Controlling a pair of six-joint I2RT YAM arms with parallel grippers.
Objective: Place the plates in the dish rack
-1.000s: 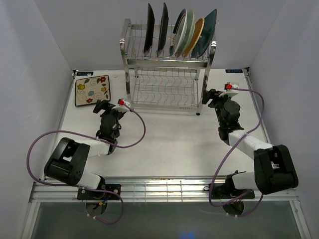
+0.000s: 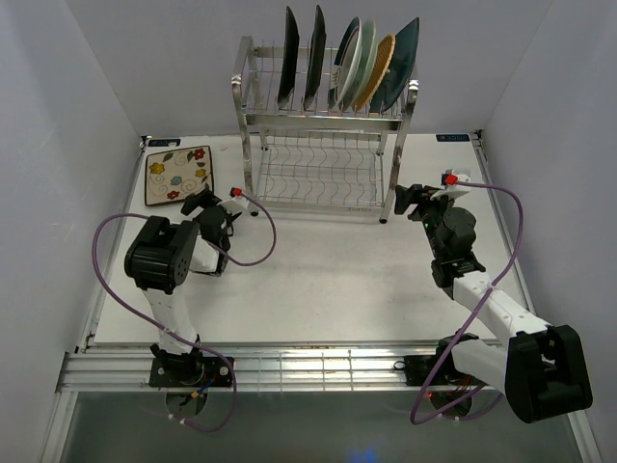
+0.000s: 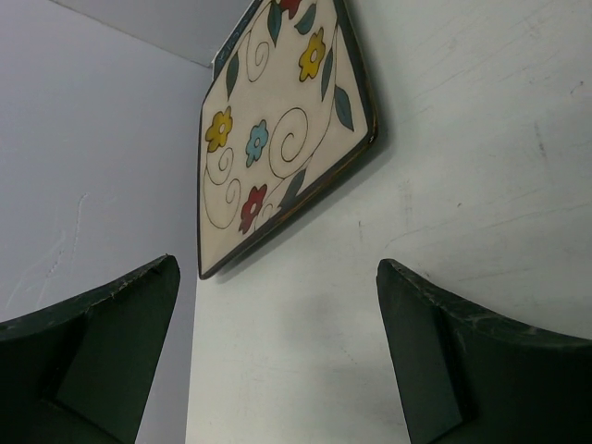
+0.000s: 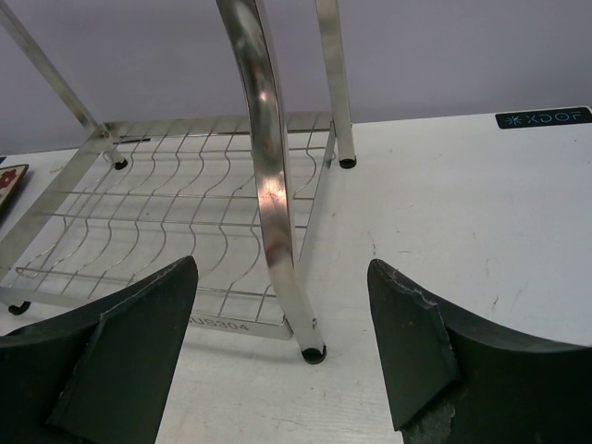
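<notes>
A square floral plate (image 2: 178, 175) lies flat at the back left of the white surface; the left wrist view shows it (image 3: 277, 139) up close. My left gripper (image 2: 198, 204) is just in front of it, open, with bare surface between its fingers. The steel dish rack (image 2: 323, 121) stands at the back centre, several plates (image 2: 391, 68) upright on its top tier, the lower tier empty. My right gripper (image 2: 410, 198) hovers by the rack's right front leg (image 4: 282, 268), fingers apart and empty.
Walls enclose the area at left, right and back. The middle of the surface (image 2: 318, 280) in front of the rack is clear.
My left arm has swung, its elbow rising in the picture and the gripper moving down and toward the back left. The right arm has moved toward the front right.
</notes>
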